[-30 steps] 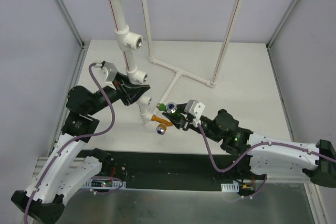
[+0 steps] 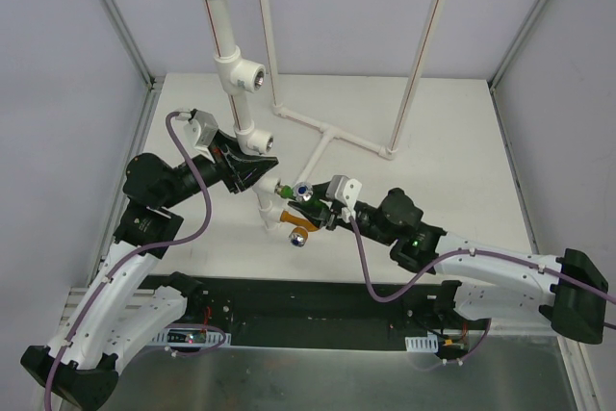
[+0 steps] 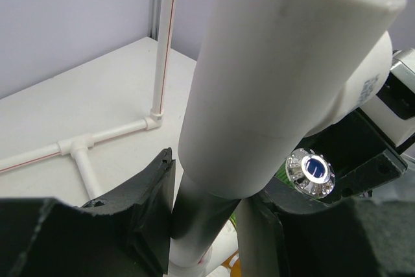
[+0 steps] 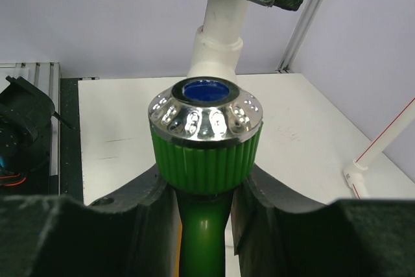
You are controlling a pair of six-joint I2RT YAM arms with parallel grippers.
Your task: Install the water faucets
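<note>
My right gripper is shut on the stem of a green faucet [image 4: 204, 163] with a chrome, blue-centred knob. In the top view, the tip of this green faucet [image 2: 285, 192] points left, close to a white pipe fitting [image 2: 269, 183]; whether they touch cannot be told. My left gripper has its fingers around the white upright pipe [image 3: 201, 209], just under a fitting, and appears shut on it. An orange faucet [image 2: 298, 236] sits lower down by the pipe's base, its far end hidden.
Higher on the upright pipe, open threaded fittings [image 2: 252, 75] face right. A white pipe frame [image 2: 332, 130] lies on the white board, with thin uprights [image 2: 423, 45] behind. Both arms are close together near the pipe; the board's right side [image 2: 452, 170] is clear.
The right gripper has carried the green faucet left and slightly up in the top view, bringing its tip nearer the fitting. The left arm and the pipe have barely shifted.
</note>
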